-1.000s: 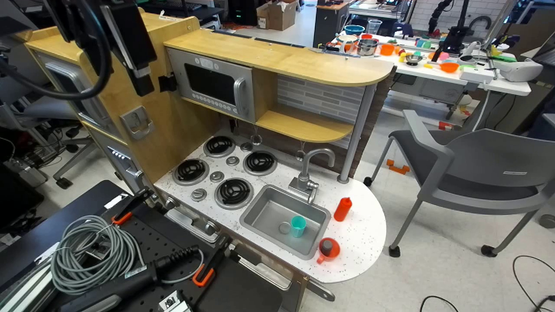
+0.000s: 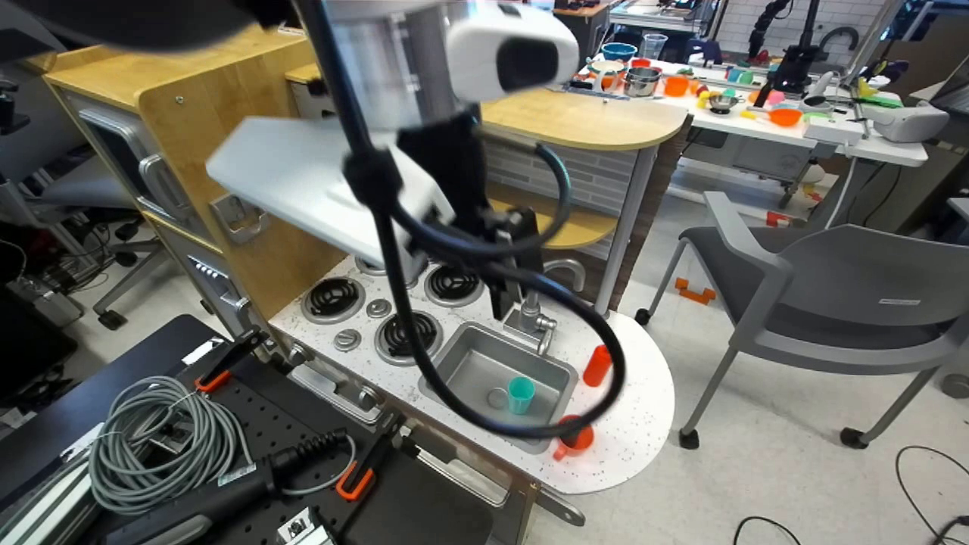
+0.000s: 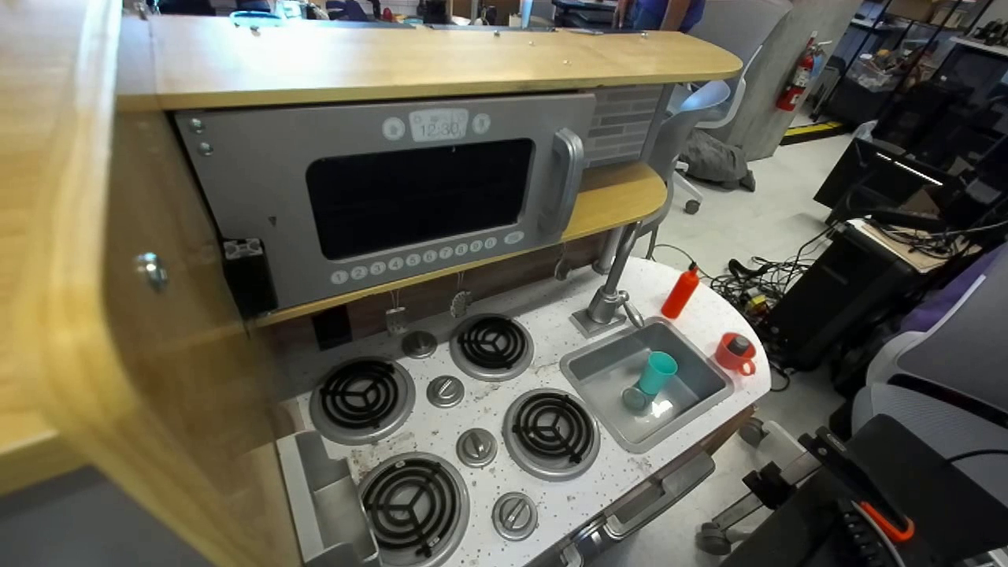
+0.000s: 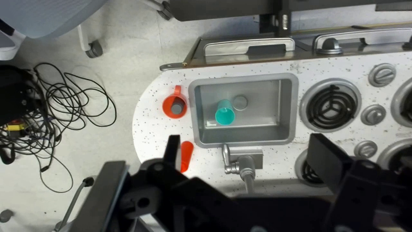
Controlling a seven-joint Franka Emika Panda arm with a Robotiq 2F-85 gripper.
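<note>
My gripper hangs high over the toy kitchen, open, its two dark fingers wide apart and nothing held between them. Below it in the wrist view is the grey sink (image 4: 266,137), where a teal cup (image 4: 225,112) leans or lies beside a small round grey disc (image 4: 239,102). On the counter's rounded end stands a red mug (image 4: 168,105) with a dark grey object (image 4: 177,106) inside. A red bottle (image 4: 186,154) stands near the faucet (image 4: 247,167), partly hidden by one finger. In exterior view 1 the arm (image 2: 400,73) is blurred and covers the microwave.
Black stove burners (image 3: 491,342) and knobs (image 3: 445,390) lie beside the sink. The microwave (image 3: 425,194) appears closed under a wooden shelf top (image 3: 425,61). White counter (image 2: 627,427) around the mug is bare. A grey chair (image 2: 836,300) stands to the right.
The arm has swung in from the upper left of exterior view 1 toward the middle, over the stove and sink. The cup, mug and bottle appear where they were.
</note>
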